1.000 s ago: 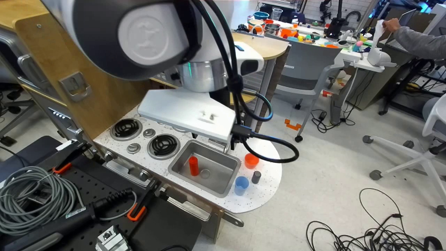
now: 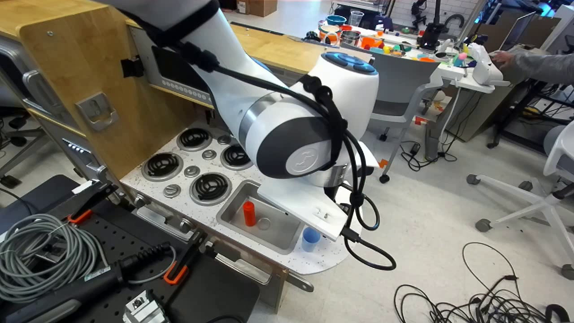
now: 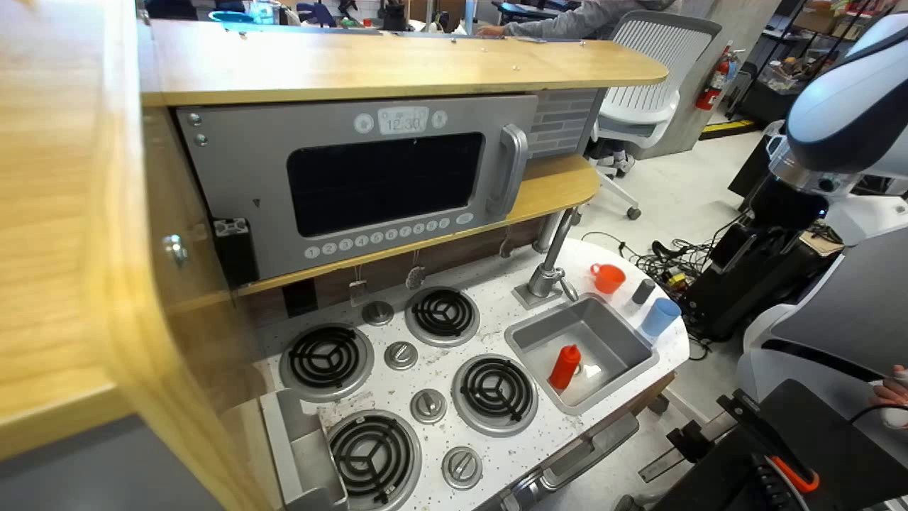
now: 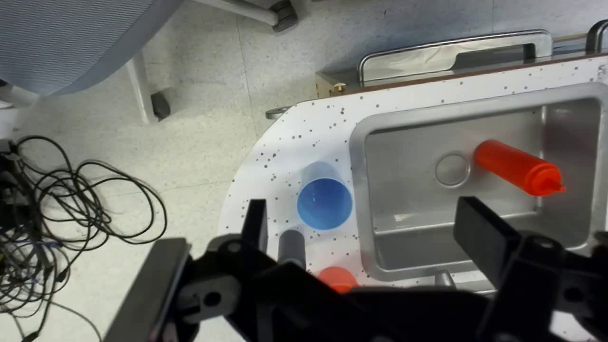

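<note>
My gripper is open above the counter's right end, its two dark fingers [image 4: 484, 236] wide apart and nothing between them. Below, in the wrist view, a blue cup [image 4: 325, 203] stands upright on the counter beside the sink. Close to it are a small dark grey cylinder [image 4: 291, 247] and an orange-red cup [image 4: 337, 278], partly covered by the gripper in that view. A red squeeze bottle [image 3: 565, 367] is in the grey sink [image 3: 534, 337]. From exterior view 1 the arm hides my fingers, the orange-red cup and the cylinder.
A metal faucet [image 3: 542, 278] rises behind the sink. Several stove burners [image 3: 443, 316] fill the counter's left part, under a toy microwave [image 3: 357, 179] and wooden shelf [image 3: 383, 64]. Beyond the rounded counter end is open floor, with a tangle of cables [image 2: 484, 301].
The arm has swung right and farther from exterior view 1, from over the stove and sink to the counter's right end. The cups, cylinder and bottle show no visible shift where they can be seen.
</note>
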